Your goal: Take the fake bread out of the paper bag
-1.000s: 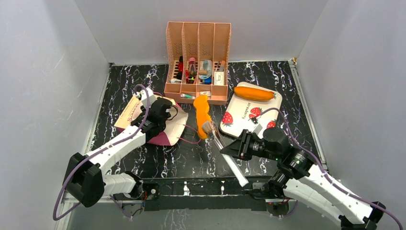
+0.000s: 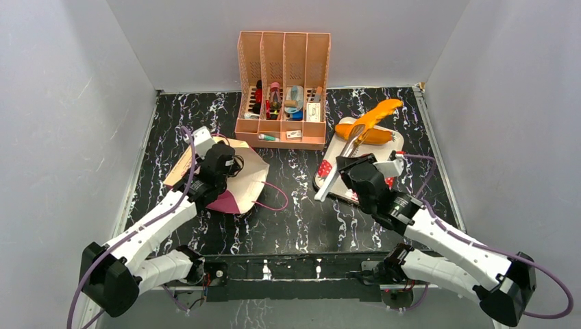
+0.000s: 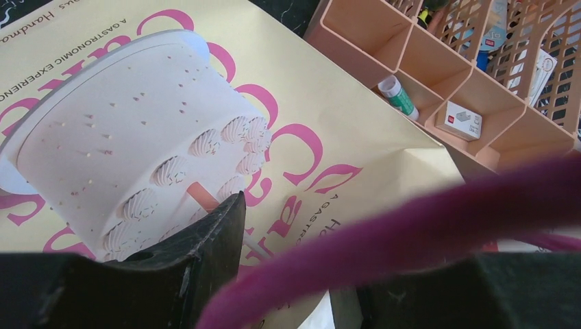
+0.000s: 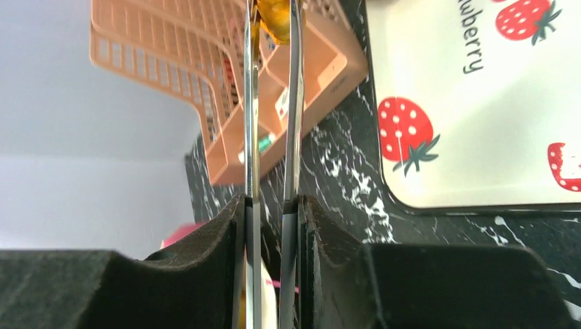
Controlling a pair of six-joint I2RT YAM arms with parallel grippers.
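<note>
The cream paper bag (image 2: 245, 188) with pink print (image 3: 301, 147) lies on the left, under my left gripper; its fingers are apart with a blurred purple cord across them, and whether they hold anything is unclear. My right gripper is shut on metal tongs (image 4: 294, 116), whose far end grips an orange fake bread (image 2: 380, 110) above the strawberry tray (image 2: 329, 147), where a second orange bread (image 2: 363, 137) lies.
A pink compartment organizer (image 2: 283, 137) with small items stands at the back centre. The dark marble counter (image 2: 294, 226) between bag and tray is clear.
My right gripper has carried the tongs and bread rightward and backward from beside the bag to over the tray. The left arm has shifted slightly.
</note>
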